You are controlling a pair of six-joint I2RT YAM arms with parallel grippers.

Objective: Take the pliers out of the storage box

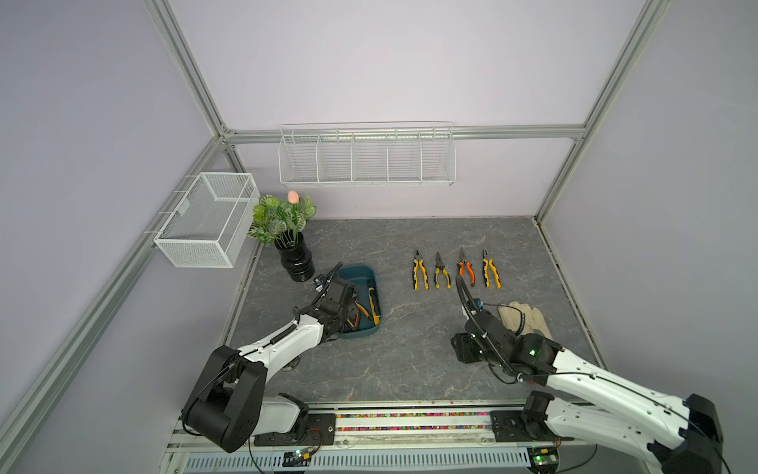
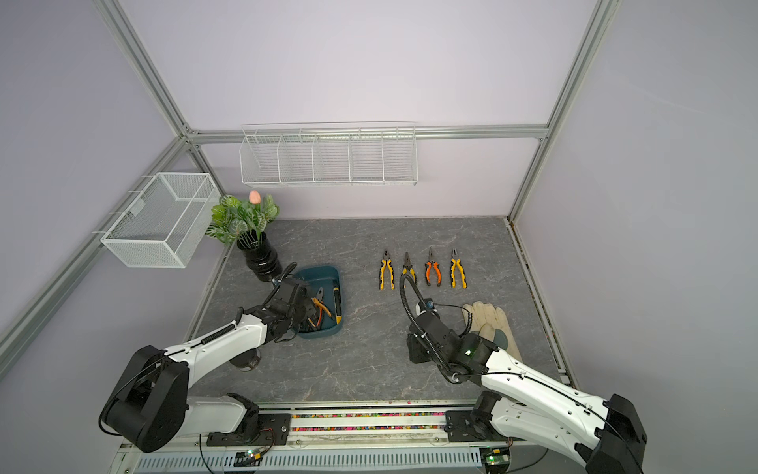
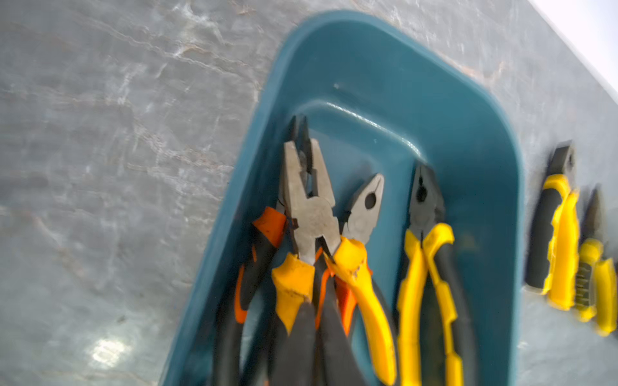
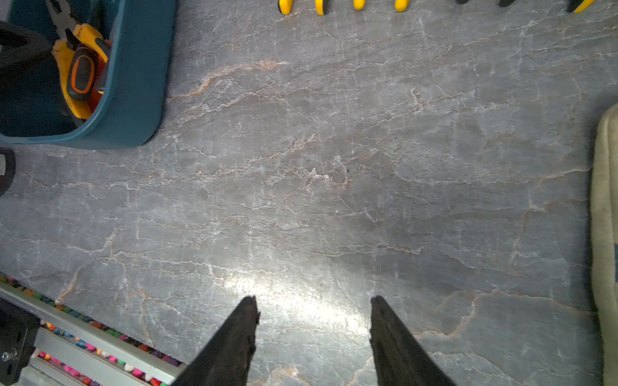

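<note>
The teal storage box (image 3: pixel 515 193) stands on the left of the table, with several pliers inside. Yellow-and-black pliers (image 3: pixel 421 257) lie along its right wall in the left wrist view. Left of them, yellow-handled pliers (image 3: pixel 313 218) overlap orange-and-black pliers (image 3: pixel 269 228) and others, with handles partly hidden. My left gripper points into the box over this pile; its dark fingers (image 3: pixel 301 350) are close together, with nothing seen gripped. My right gripper is open over bare table, its fingers (image 4: pixel 235 344) apart and empty.
Several pliers (image 1: pixel 420 272) lie in a row at the back right. A glove (image 2: pixel 489 320) lies beside the right arm. A black vase (image 1: pixel 295 259) with flowers stands behind the box. White wire baskets hang on the walls. The table's middle front is clear.
</note>
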